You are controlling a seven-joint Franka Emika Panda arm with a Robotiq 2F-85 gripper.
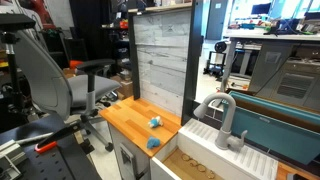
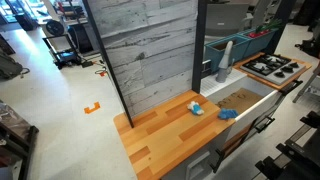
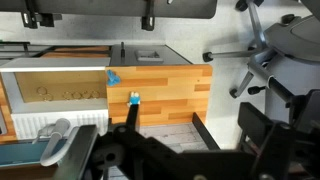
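Two small blue things lie on the wooden worktop (image 1: 125,117). One, blue with a pale part (image 1: 155,122), rests well onto the wood; the other, a plain blue piece (image 1: 153,143), is by the worktop's edge next to the open drawer (image 1: 187,170). The wrist view shows the blue-and-white thing (image 3: 134,98) and the blue piece (image 3: 113,77) from above. At the bottom of that view, the dark fingers of my gripper stand apart with nothing seen between them. The gripper is open, away from both blue things.
A grey faucet (image 1: 226,120) rises beside the drawer, over the teal sink (image 1: 270,125). A whitish plank wall (image 2: 150,60) stands behind the worktop. Farther along is a stove top (image 2: 272,66). Office chairs (image 3: 265,45) stand on the floor beyond the worktop's end.
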